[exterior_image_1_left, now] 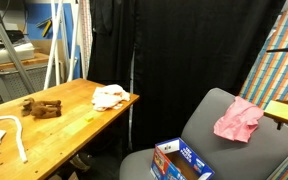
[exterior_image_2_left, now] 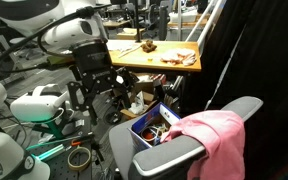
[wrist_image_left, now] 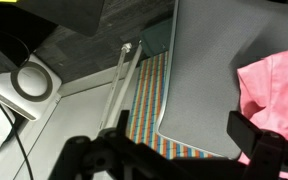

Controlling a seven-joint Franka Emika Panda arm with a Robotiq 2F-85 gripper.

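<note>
My gripper stands open in the wrist view, its black fingers wide apart with nothing between them. Below it lies the grey chair (wrist_image_left: 209, 65), and a pink cloth (wrist_image_left: 276, 95) is partly hidden by the right-hand finger. In exterior view 1 the same pink cloth (exterior_image_1_left: 237, 120) hangs over the chair's backrest. Exterior view 2 shows it as a large pink cloth (exterior_image_2_left: 212, 140) draped over the backrest edge. A blue open box (exterior_image_1_left: 184, 160) rests on the seat; small items show inside the box (exterior_image_2_left: 156, 122) in exterior view 2.
A wooden table (exterior_image_1_left: 69, 112) stands to the left, bearing a brown plush toy (exterior_image_1_left: 41, 108), a pale cloth (exterior_image_1_left: 110, 96) and a white curved strip (exterior_image_1_left: 19, 135). Black curtain (exterior_image_1_left: 184, 70) hangs behind the chair. A yellowish wooden-looking surface (exterior_image_1_left: 284, 113) shows at the right edge.
</note>
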